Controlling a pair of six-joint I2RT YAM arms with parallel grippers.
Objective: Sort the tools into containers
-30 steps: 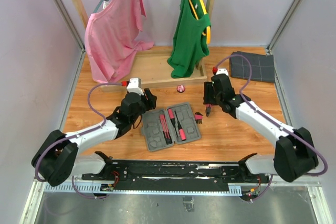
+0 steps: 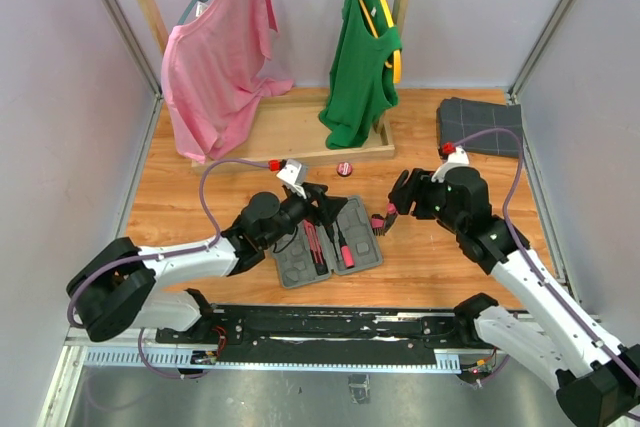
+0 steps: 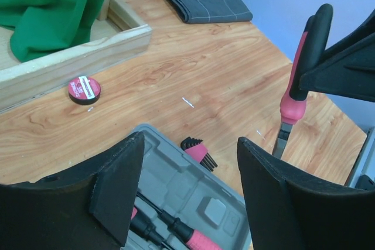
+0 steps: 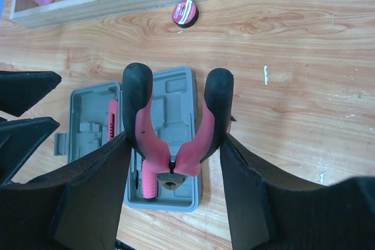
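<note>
Pliers with pink and black handles (image 4: 155, 139) are held by my right gripper, which is shut on them. In the left wrist view the pliers (image 3: 293, 108) are tilted, metal nose down, clear of the table. My left gripper is open above the grey tool case (image 2: 299, 277), nothing between its fingers. The open case holds several pink-and-black tools, among them a screwdriver (image 2: 346, 254) and a red-handled tool (image 2: 315, 249); the left gripper partly hides it from above. A small pink hex-key set (image 3: 197, 151) lies just right of the case.
A round pink tape or tin (image 2: 344, 169) sits behind the case. The wooden rack base (image 2: 290, 155) carries hanging pink and green shirts. A folded dark cloth (image 2: 480, 125) lies at the back right. Both grippers are close together; the table's right side is free.
My left gripper has moved right, from the case's left edge to over it. The right gripper, holding the pliers, has turned, and its arm has swung towards the front right.
</note>
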